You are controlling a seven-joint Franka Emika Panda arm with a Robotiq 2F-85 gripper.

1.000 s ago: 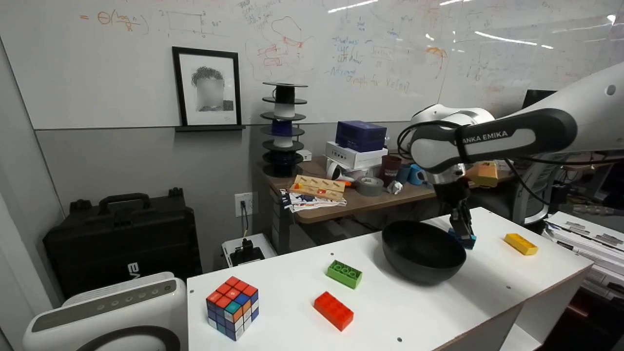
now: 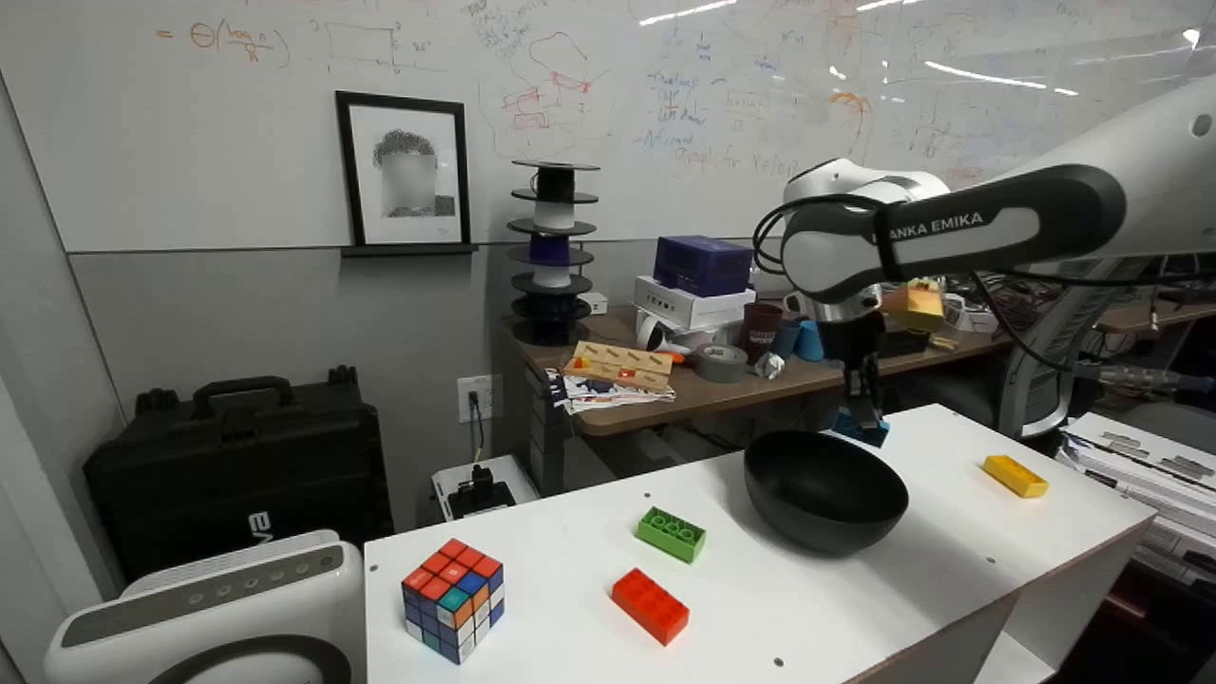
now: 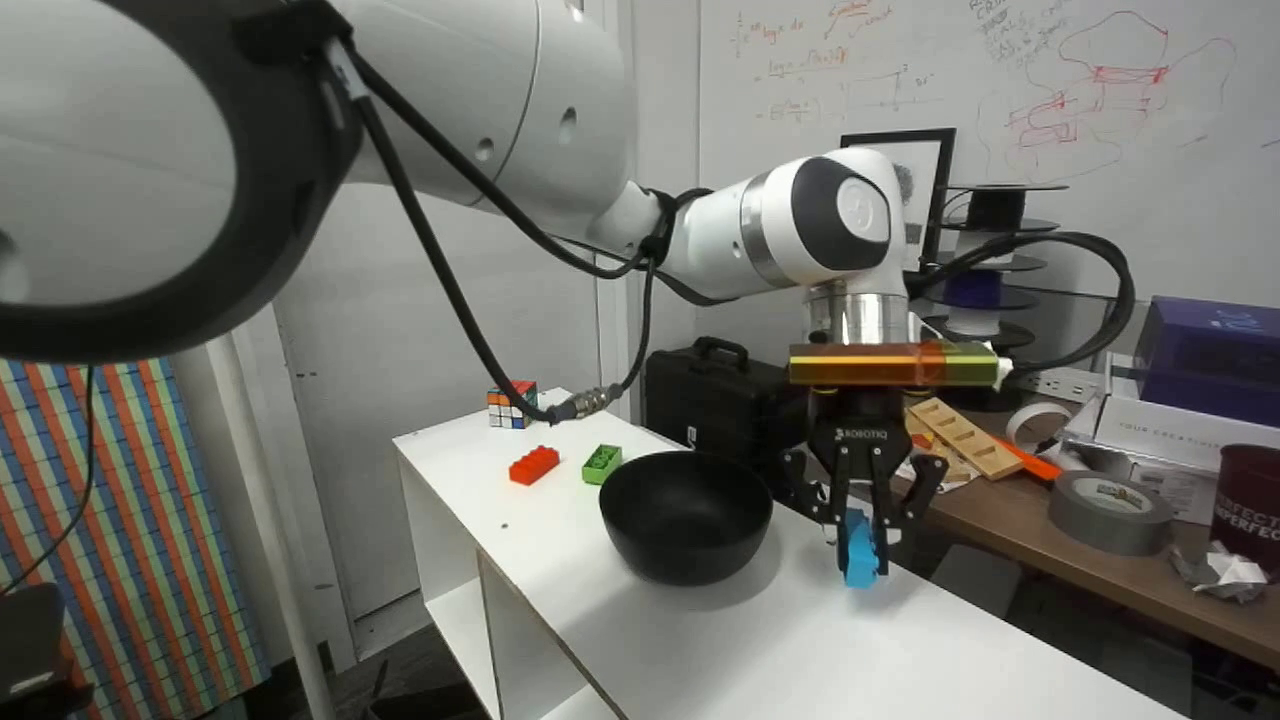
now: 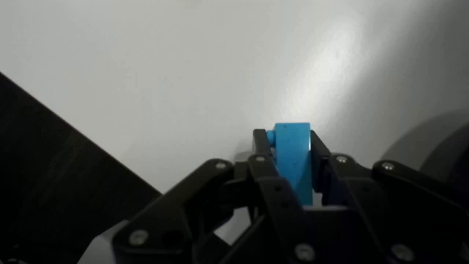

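Note:
Between the fingers of my gripper (image 3: 861, 554) is a blue toy brick (image 3: 860, 546), gripped on its two sides. In the wrist view the brick (image 4: 293, 154) stands on edge, a stud showing at its left side. The brick appears raised off the white table, just behind the black bowl (image 2: 823, 490) in exterior view 1 and to its right in exterior view 2. No contact with the bowl (image 3: 685, 516) shows. I cannot see the bowl's bottom fully.
A green brick (image 2: 673, 534), a red brick (image 2: 651, 605) and a Rubik's cube (image 2: 453, 598) lie left of the bowl. Toward the right end is a yellow brick (image 2: 1016, 475). Bare white tabletop (image 2: 935, 547) separates it from the bowl. A cluttered brown desk (image 2: 638, 416) stands behind.
My gripper has risen and moved left in exterior view 1, carrying the blue brick up from the tabletop. The bowl and the other objects stayed put.

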